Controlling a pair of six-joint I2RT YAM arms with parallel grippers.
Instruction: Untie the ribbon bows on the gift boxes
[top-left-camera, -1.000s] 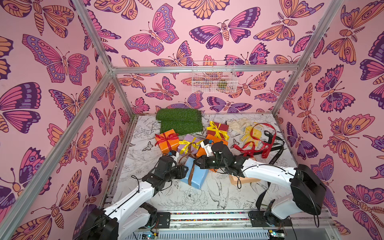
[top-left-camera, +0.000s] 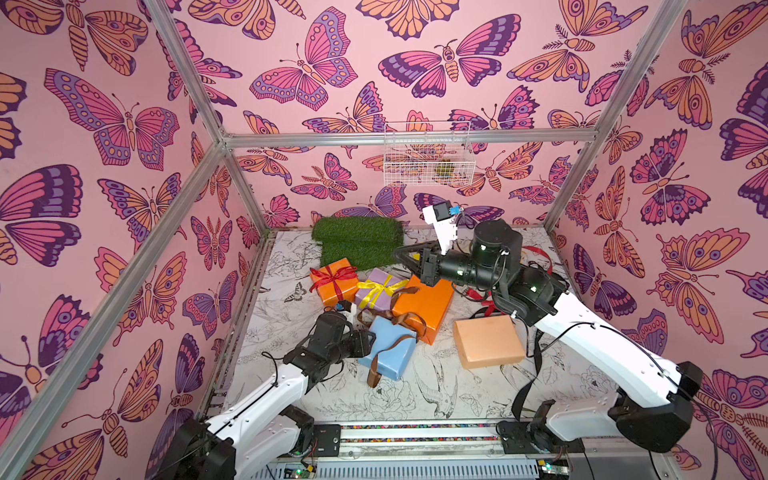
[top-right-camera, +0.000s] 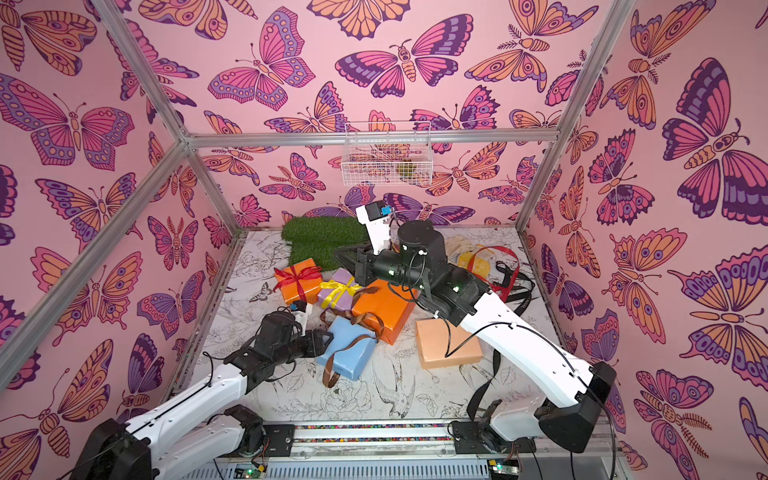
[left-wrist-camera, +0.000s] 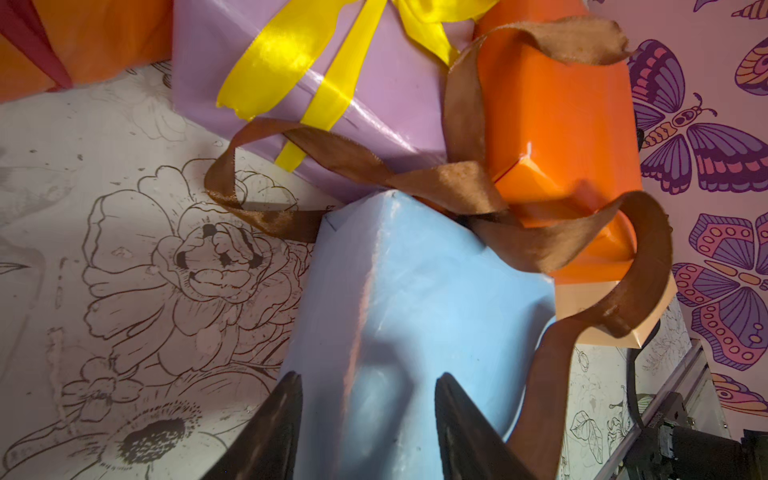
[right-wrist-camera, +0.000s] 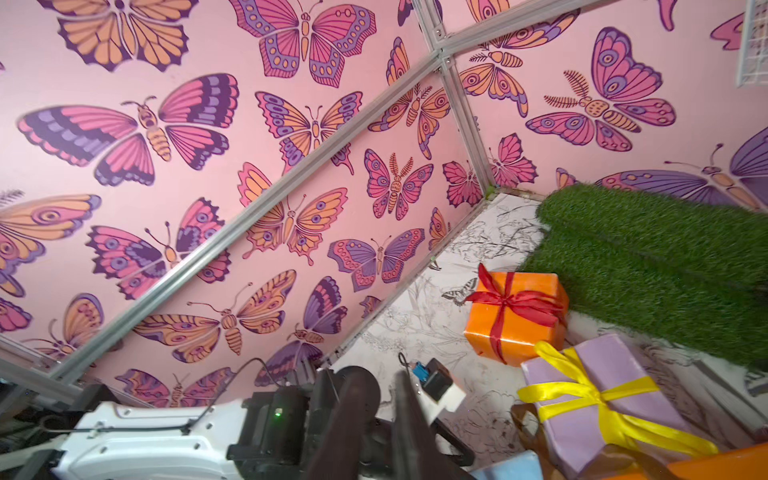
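Note:
The light-blue box (left-wrist-camera: 392, 304) has loose brown ribbon (left-wrist-camera: 560, 240) trailing across its far edge and down its right side. My left gripper is at its near part, fingers on either side of the blue box's body or wrapping. My right gripper (top-left-camera: 404, 254) is raised above the boxes; its fingers are blurred in its wrist view, with no ribbon visible between them. The orange box (right-wrist-camera: 512, 320) has a tied red bow; the lilac box (right-wrist-camera: 600, 384) has yellow ribbon. A larger orange box (top-left-camera: 424, 312) lies beside them.
Green turf (top-left-camera: 356, 240) is at the back. A peach box (top-left-camera: 488, 344) sits right of centre, with loose ribbons behind it. A wire basket (top-left-camera: 428, 168) hangs on the back wall. Bare surface shows at front and left.
My right arm has risen from the blue box toward the back. The brown ribbon has shifted, loosely draped now over the box's edge. My left arm stays in place.

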